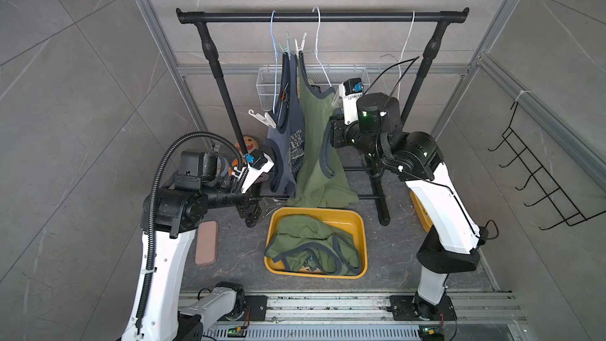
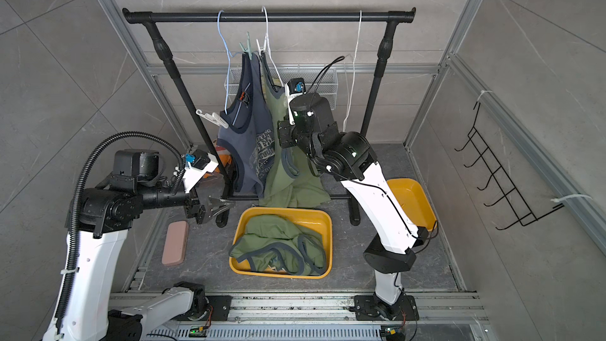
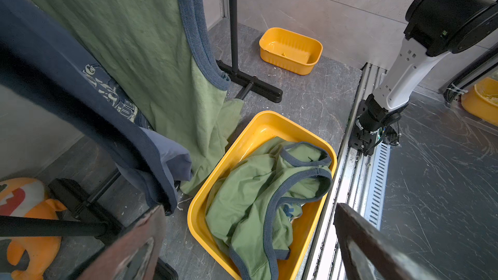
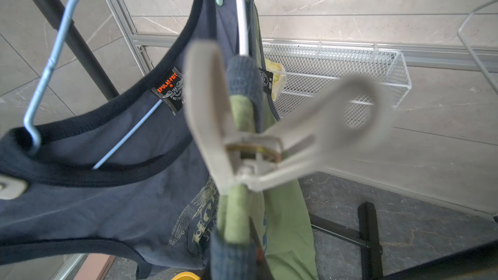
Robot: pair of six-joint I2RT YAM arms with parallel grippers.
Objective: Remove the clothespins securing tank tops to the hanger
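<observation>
In the right wrist view a white clothespin point(image 4: 207, 119) clamps the near shoulder strap of the green tank top point(image 1: 315, 151). My right gripper point(image 1: 335, 134) is shut just below that pin, with the strap point(image 4: 236, 223) running down between its dark fingers, which are mostly hidden. Another white pin point(image 1: 301, 44) grips this top's far strap. The navy tank top point(image 2: 246, 151) hangs to the left; a green pin point(image 2: 246, 46) holds its far strap and a white pin point(image 2: 212, 118) its near one. My left gripper point(image 2: 211, 209) stands open and empty, low on the left.
A yellow basket point(image 1: 269, 240) with a crumpled green top stands below the rack bar point(image 1: 372, 17). Another yellow basket point(image 2: 410, 197) lies at the right. A bare hanger point(image 2: 353, 75) hangs right. A wire basket point(image 4: 337, 57) sits behind.
</observation>
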